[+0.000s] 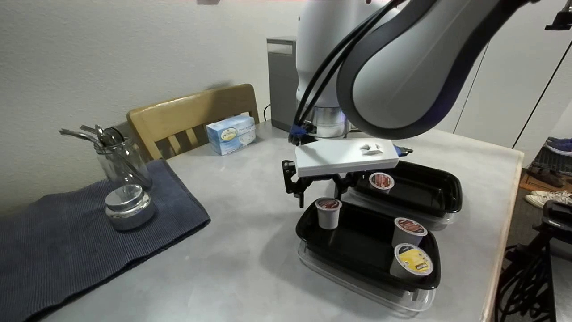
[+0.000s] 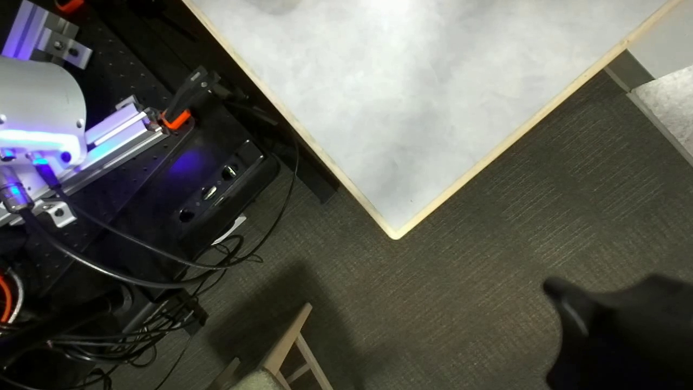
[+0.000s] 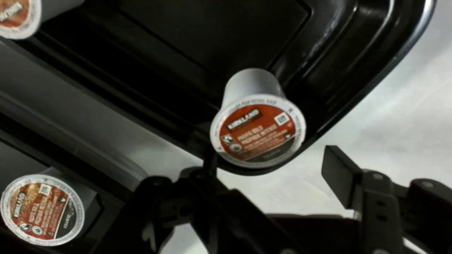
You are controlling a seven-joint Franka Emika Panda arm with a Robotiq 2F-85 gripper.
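Note:
My gripper is over the back left corner of the nearer black tray [image 1: 367, 236]. Its fingers [image 3: 339, 175] stand apart in the wrist view, with no object visibly squeezed between them. A red-lidded coffee pod [image 3: 258, 131] sits in that tray's corner, just beyond the fingertips; it leans toward the camera there. At the tray's other end are another red-lidded pod [image 1: 410, 228] and a yellow-lidded pod [image 1: 414, 260]. Behind stands a second black tray [image 1: 453, 188], holding one red-lidded pod [image 1: 381, 182]. Whether the fingers touch the nearer tray's rim is unclear.
Clear plastic [image 1: 418, 301] shows under the nearer tray. Free table [image 1: 230, 257] lies to the left, before a blue cloth [image 1: 64, 236] with a jar of cutlery [image 1: 120, 161] and a silver-lidded jar [image 1: 128, 206]. A tea box [image 1: 231, 134] stands at the back.

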